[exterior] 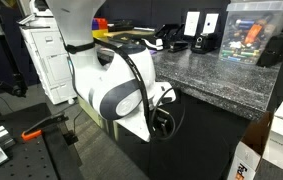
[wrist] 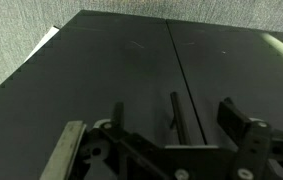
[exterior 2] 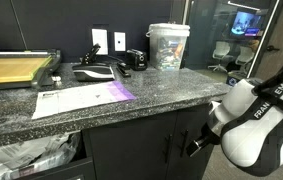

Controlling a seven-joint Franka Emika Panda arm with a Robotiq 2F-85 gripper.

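Observation:
Dark cabinet doors (exterior 2: pixel 131 152) stand below a grey counter, a narrow seam running between two of them. In the wrist view a slim black handle (wrist: pixel 176 110) lies close to the seam on the dark door panel (wrist: pixel 101 70). My gripper is open, one finger to each side of the handle, and nothing is clasped. Whether the fingertips touch the door cannot be told. From the side, the gripper (exterior 2: pixel 193 142) appears low in front of the doors. The white arm partly hides the gripper (exterior: pixel 163 125) in the other exterior view.
On the speckled counter (exterior: pixel 211 76) stand a clear tub (exterior: pixel 252 32) of colourful items and a black pencil sharpener (exterior 2: pixel 133 60). White papers (exterior 2: pixel 85 97) lie there too. An open drawer (exterior 2: pixel 39 155) with plastic bags is at the left. White boxes (exterior: pixel 281 135) stand at the right.

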